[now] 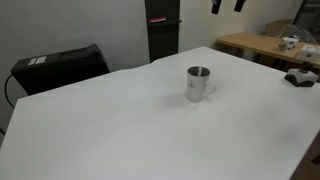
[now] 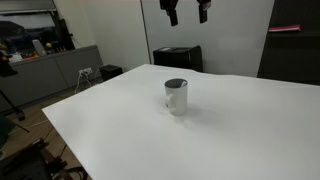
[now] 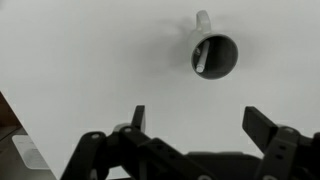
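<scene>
A white mug [image 1: 197, 85] with a dark inside stands upright on the white table [image 1: 100, 125]. A pale, stick-like thing [image 3: 203, 56] leans inside the mug, clearest in the wrist view, where the mug's handle [image 3: 203, 21] points to the top. High above the table hangs my gripper [image 2: 188, 17], its two dark fingers wide apart and nothing between them. In the wrist view the mug [image 3: 223, 57] lies beyond the fingertips, well clear of them.
Around the mug the tabletop is bare. Past the table stand a black case-like object [image 1: 60, 73] and a wooden table [image 1: 260, 45] with small items on it. A dark cabinet or panel [image 1: 163, 30] is at the back wall.
</scene>
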